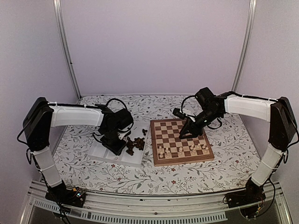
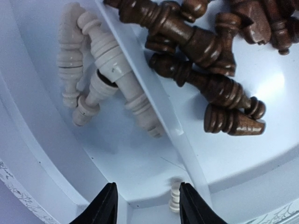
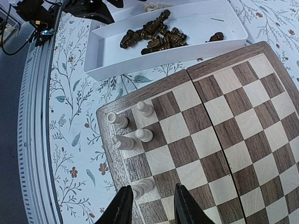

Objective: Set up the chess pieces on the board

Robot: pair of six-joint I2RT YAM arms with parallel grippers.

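Observation:
My left gripper is open over the white-piece compartment of the tray, its fingers apart and nothing gripped between them. A small white piece (image 2: 175, 197) lies by the divider, just beside the right finger. Farther up that compartment several white pieces (image 2: 112, 63) lie in a heap. Over the chessboard (image 3: 217, 135) my right gripper hangs open and empty. Several white pieces (image 3: 144, 135) stand on the board's near rows at one end. Two more white pieces (image 3: 143, 186) stand close to the right gripper's left finger.
Several dark pieces (image 2: 210, 84) lie jumbled across the divider (image 2: 159, 102) in the tray's other compartment. The white tray (image 1: 140, 161) sits left of the board with a narrow gap. Most of the board is bare.

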